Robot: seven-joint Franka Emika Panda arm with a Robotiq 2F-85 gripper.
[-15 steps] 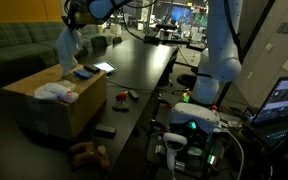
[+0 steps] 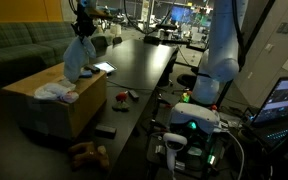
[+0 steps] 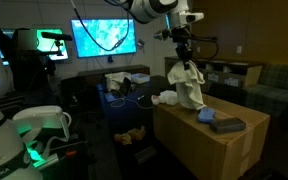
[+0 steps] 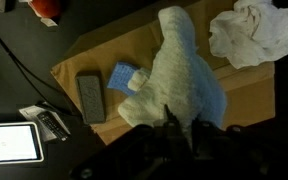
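A pale cloth [image 3: 189, 88] hangs down from my gripper [image 3: 186, 62], which is shut on its upper part. In exterior view 1 this cloth [image 2: 76, 60] hangs above the box, with the gripper [image 2: 82, 32] at its top. From the wrist, the held cloth [image 4: 179, 75] spreads below the fingers and covers part of the box top. A second, crumpled white cloth [image 4: 256, 32] lies on the box [image 3: 216, 150], apart from the held one. Whether the held cloth's lower end touches the box is unclear.
On the box lie a blue sponge [image 4: 123, 76] and a dark block [image 4: 90, 97], partly beside the hanging cloth. The dark table [image 2: 139, 68] stands beside the box, with a tablet [image 4: 12, 143] and small items on it. A sofa [image 2: 24, 45] is behind.
The gripper and the hanging cloth have shifted to the right in exterior view 1. The cloth now hides more of the small things on the box. The crumpled cloth has stayed in place.
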